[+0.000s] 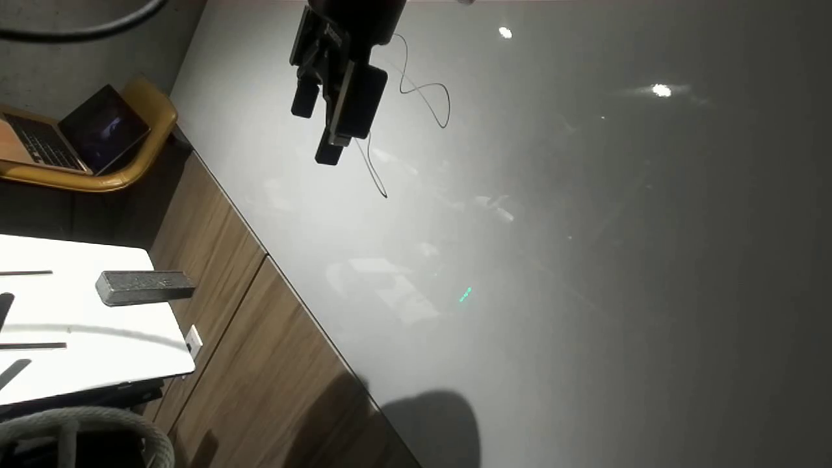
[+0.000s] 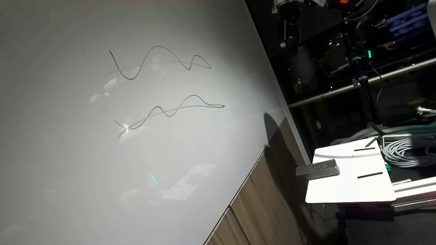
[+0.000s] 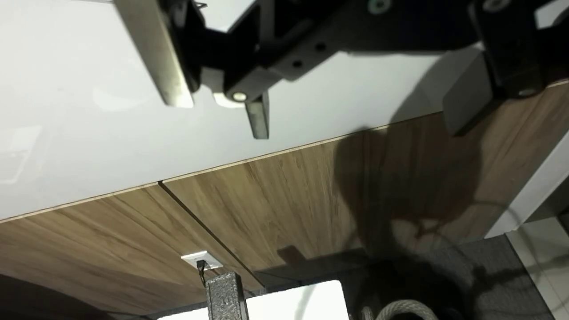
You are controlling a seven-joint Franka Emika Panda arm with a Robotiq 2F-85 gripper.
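Note:
My gripper (image 1: 322, 118) hangs at the top of exterior view 1, in front of the whiteboard (image 1: 585, 312), with its dark fingers spread and nothing between them. In the wrist view the gripper spans the top; its fingers are wide apart over bare board. A dark grey rectangular block (image 1: 145, 287) lies on a white tabletop (image 1: 93, 359), well away from the gripper and projecting past one edge. Exterior view 2 shows the same block (image 2: 317, 169). Two wavy black drawn lines, an upper line (image 2: 159, 46) and a lower line (image 2: 194, 96), mark the whiteboard.
Wood panels (image 3: 277, 197) border the whiteboard, with a wall socket (image 3: 201, 260) in them near the block. A laptop (image 1: 105, 129) rests on a yellow chair (image 1: 162, 109). Thick rope (image 1: 86, 413) and coiled cable (image 2: 402, 153) lie beside the table. Most of the whiteboard is unobstructed.

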